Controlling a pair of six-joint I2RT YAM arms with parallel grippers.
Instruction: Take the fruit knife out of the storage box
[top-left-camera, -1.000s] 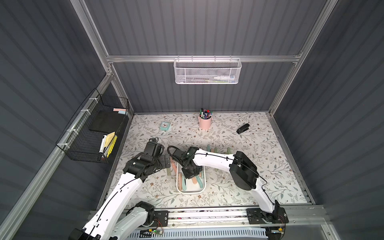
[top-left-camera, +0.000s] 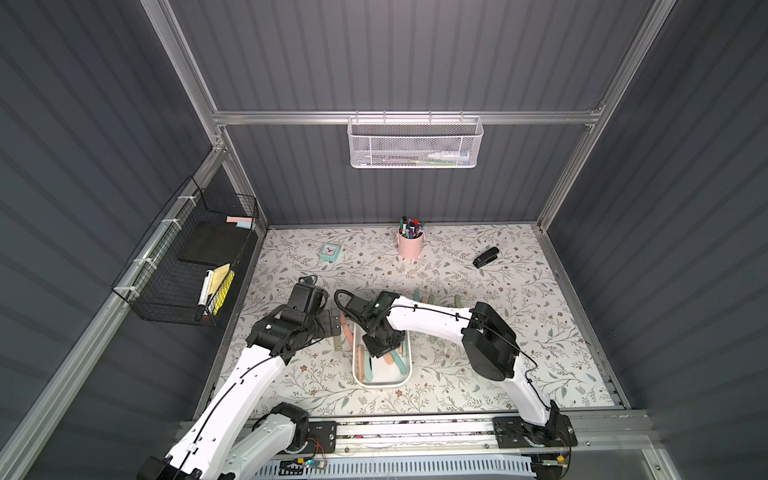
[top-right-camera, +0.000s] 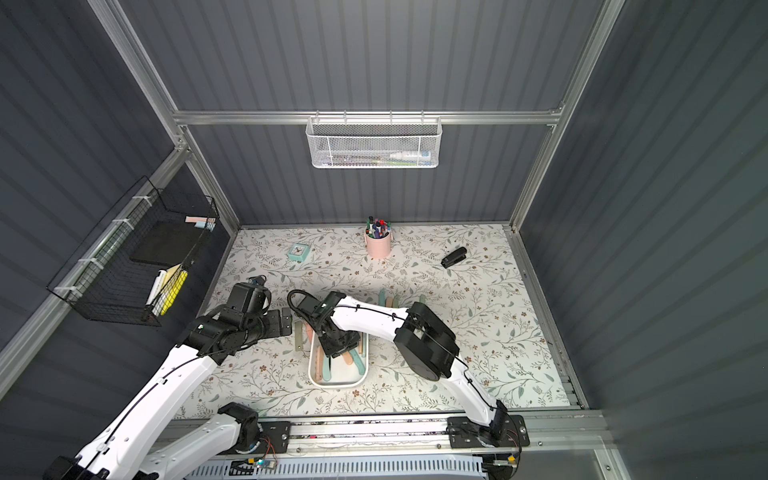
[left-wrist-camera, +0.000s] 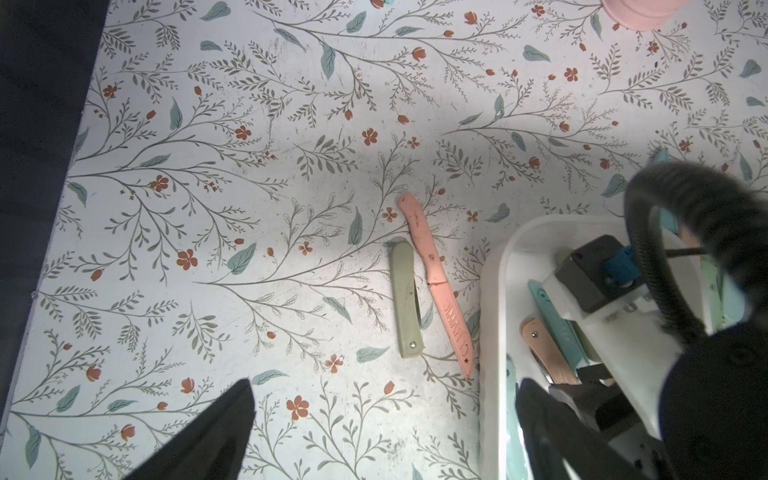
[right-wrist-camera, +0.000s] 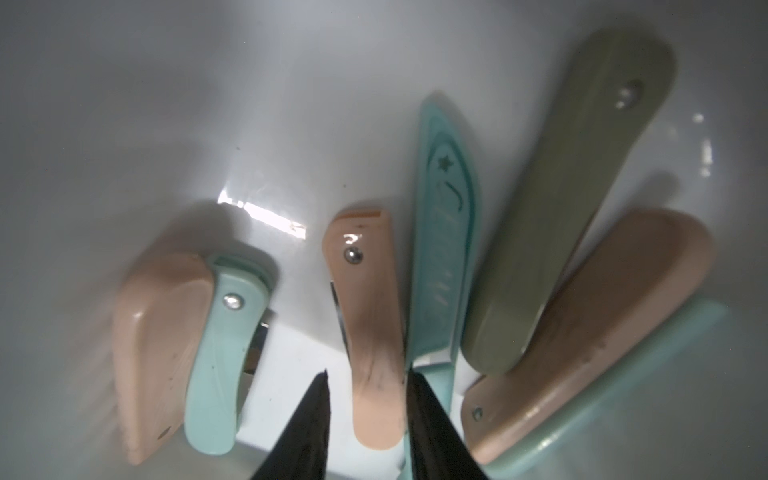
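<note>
Several folded fruit knives lie in the white storage box (top-left-camera: 384, 385). In the right wrist view a tan-pink knife (right-wrist-camera: 372, 344) sits between my right gripper's (right-wrist-camera: 368, 392) open fingers, with a gap visible on its left. Against its right side lies a long teal knife (right-wrist-camera: 440, 240), close to the right fingertip. An olive knife (right-wrist-camera: 572, 200) and a second tan knife (right-wrist-camera: 592, 328) lie farther right. At left, another tan knife (right-wrist-camera: 160, 344) rests beside a short teal knife (right-wrist-camera: 224, 360). My left gripper stands open and empty above the table, left of the box.
Left of the box, an olive knife (left-wrist-camera: 406, 300) and a coral knife (left-wrist-camera: 436, 280) lie on the table. A pink pen cup (top-left-camera: 409, 245), a teal clock (top-left-camera: 329, 252) and a black stapler (top-left-camera: 485, 257) stand farther back. The right front table is clear.
The right gripper has shifted only slightly inside the box. My left arm and the box have not moved.
</note>
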